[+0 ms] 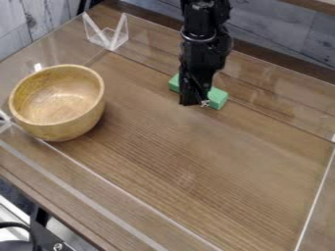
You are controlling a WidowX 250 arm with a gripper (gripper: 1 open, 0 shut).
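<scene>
A black robot gripper (pixel 197 96) reaches down from the top centre, its tip over a green object (pixel 216 99) lying on the wooden table (pixel 197 186). The green piece shows on both sides of the gripper and is partly hidden behind it. Whether the fingers are open or shut on it is too small to tell.
A large tan bowl (pixel 59 104) sits at the left. A clear plastic V-shaped item (pixel 108 31) stands at the back left. Black cabling shows at the bottom left corner. The front and right of the table are clear.
</scene>
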